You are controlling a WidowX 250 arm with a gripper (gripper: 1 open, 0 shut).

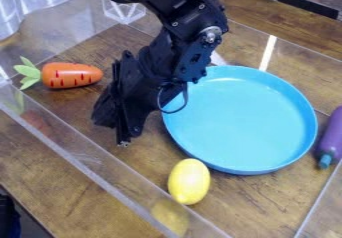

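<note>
The black robot arm reaches down from the top centre, and its gripper point(118, 122) hangs low over the wooden floor, just left of a light blue plate point(254, 132). The fingertips are dark and partly hidden by the arm's body, so what is between them is hard to see. A toy carrot point(70, 75) lies at the upper left, apart from the gripper. A yellow lemon-like toy point(190, 182) lies below the plate.
A purple toy point(331, 136) lies at the right edge. Clear plastic walls border the workspace at the left, front and right. Bare wood shows around the carrot and at the lower left.
</note>
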